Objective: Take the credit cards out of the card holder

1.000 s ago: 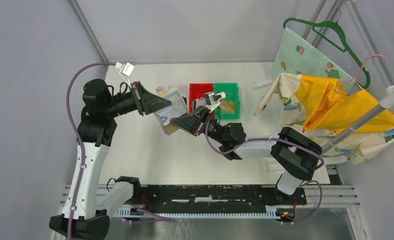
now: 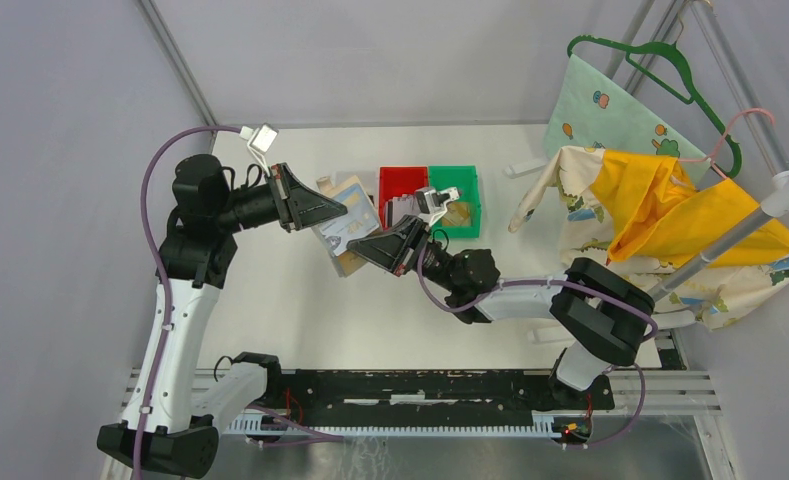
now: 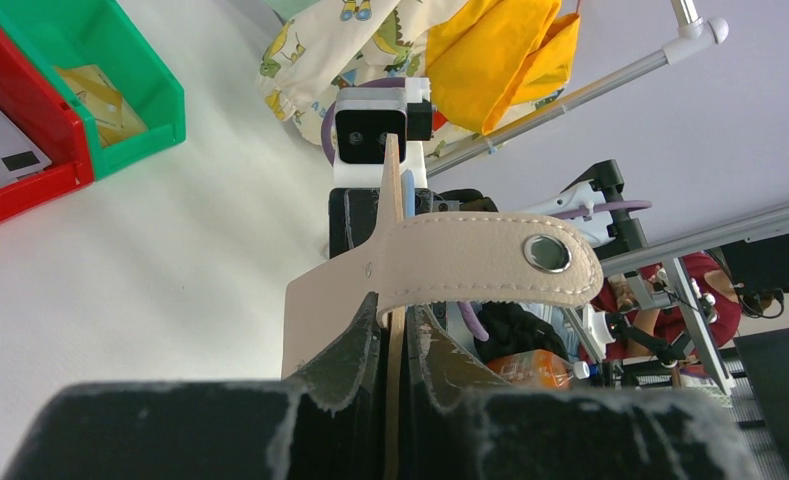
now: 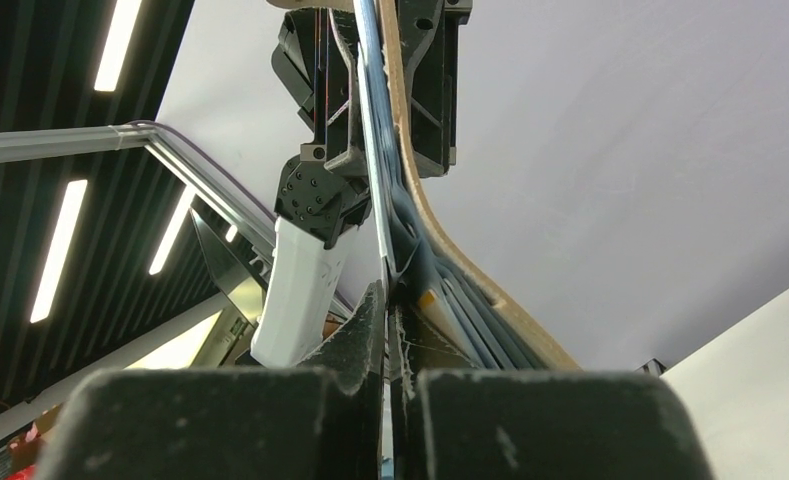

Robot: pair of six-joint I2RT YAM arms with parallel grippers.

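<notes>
The beige card holder (image 2: pixel 346 264) hangs opened above the table, with a pale blue card face (image 2: pixel 344 224) towards the top camera. My left gripper (image 2: pixel 341 210) is shut on its edge; in the left wrist view the tan cover (image 3: pixel 332 300) and snap strap (image 3: pixel 480 250) stand up around the fingertips. On the holder's other side, my right gripper (image 2: pixel 352 247) is shut. Its tips (image 4: pixel 370 305) meet the edge of a thin pale sheet (image 4: pixel 374 150), beside several layered sleeves (image 4: pixel 475 318). Whether that sheet is pinched between them, I cannot tell.
A red bin (image 2: pixel 402 176) and a green bin (image 2: pixel 454 172) stand side by side behind the right gripper; pale cards lie in the red one. Clothes on hangers (image 2: pixel 660 190) crowd the right side. The table's front (image 2: pixel 370 330) is clear.
Both grippers and the card holder have shifted slightly to the right. The card holder is still between them, and the bins have not moved.
</notes>
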